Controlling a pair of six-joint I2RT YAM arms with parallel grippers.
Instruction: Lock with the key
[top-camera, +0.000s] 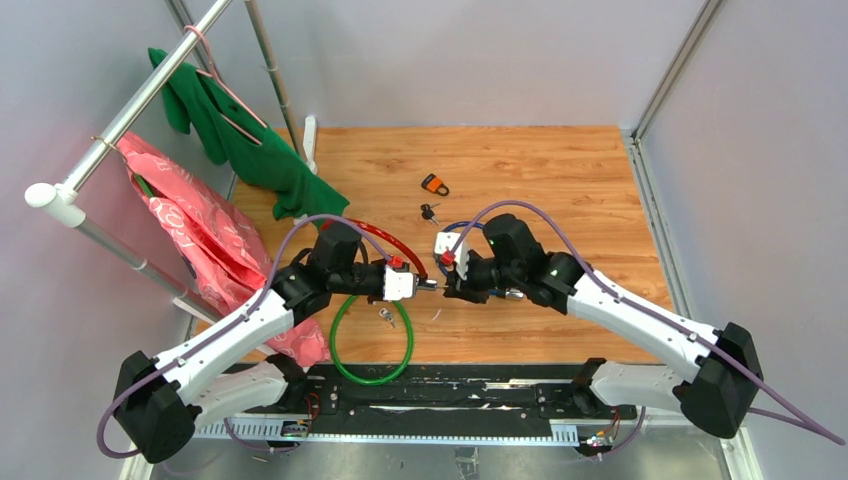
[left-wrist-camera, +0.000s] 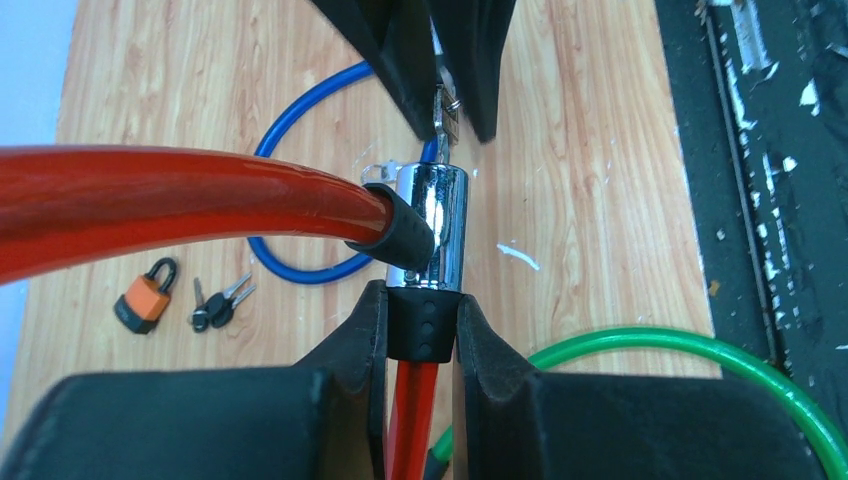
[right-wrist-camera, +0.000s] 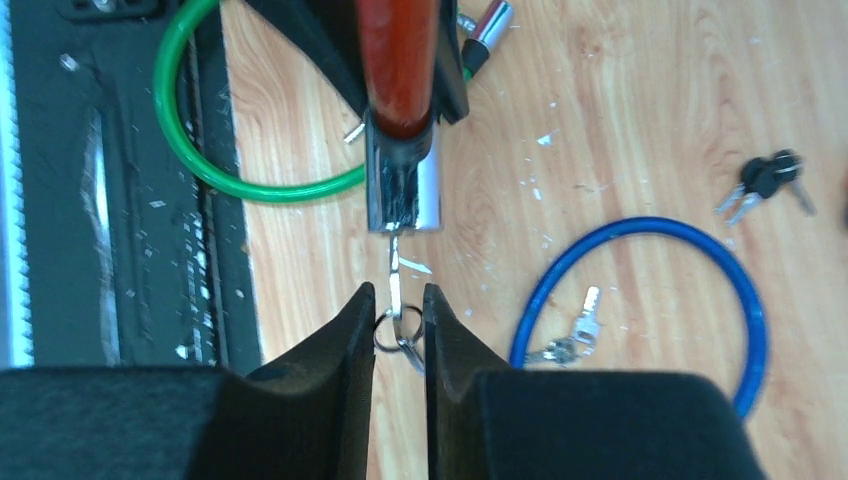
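Note:
My left gripper is shut on the red cable lock (left-wrist-camera: 200, 195), at the black sleeve below its chrome lock cylinder (left-wrist-camera: 434, 210). A key stands in line out of that cylinder's end, as the right wrist view (right-wrist-camera: 395, 270) also shows. My right gripper is at the key's ringed head, its two fingertips close round it with a narrow gap; whether they grip it is unclear. In the top view both grippers meet over the middle of the table.
A green cable (top-camera: 404, 340) and blue cable (right-wrist-camera: 640, 222) lie on the wooden table (top-camera: 530, 170), with loose keys (right-wrist-camera: 762, 178) and an orange padlock (top-camera: 433, 184). A rack with green (top-camera: 250, 160) and pink (top-camera: 205, 230) garments fills the left side.

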